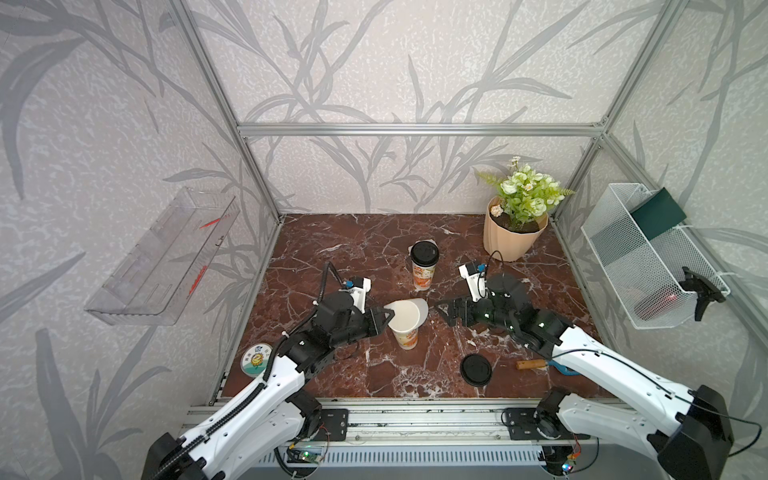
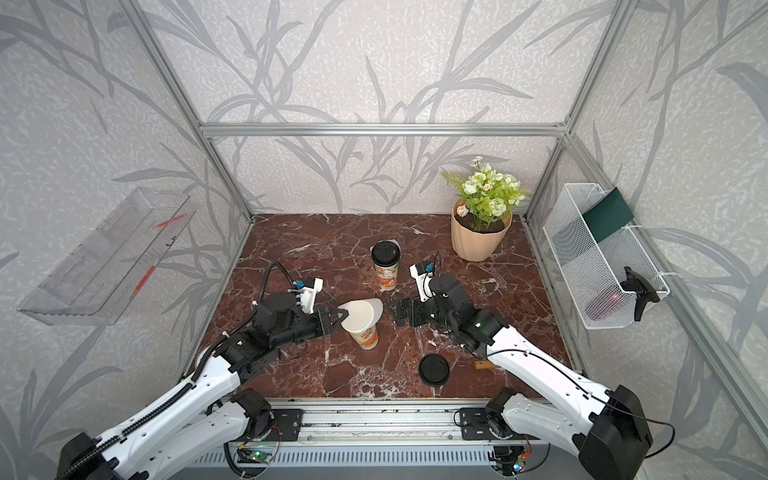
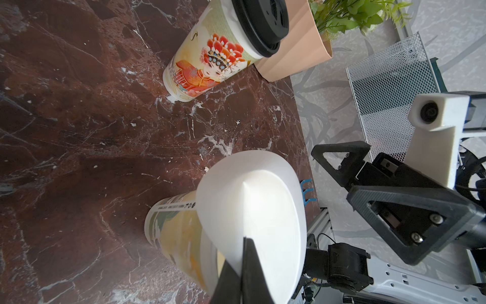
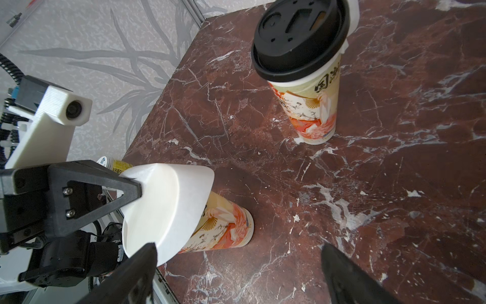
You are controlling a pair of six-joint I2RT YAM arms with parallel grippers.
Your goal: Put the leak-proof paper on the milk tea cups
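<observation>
A milk tea cup (image 1: pixel 406 336) stands at table centre with white paper (image 3: pixel 268 223) tilted and bent over its top. My left gripper (image 1: pixel 385 318) is shut on the paper's left edge, as the left wrist view shows. Facing it from the right, my right gripper (image 1: pixel 444 310) is open with nothing between its fingers. Behind stands a second cup (image 4: pixel 308 106) with a black lid (image 1: pixel 425 253) and some white material at its rim.
A loose black lid (image 1: pixel 476 369) lies at the front right. A potted plant (image 1: pixel 512 232) stands back right, a round tin front left. The back left of the table is clear.
</observation>
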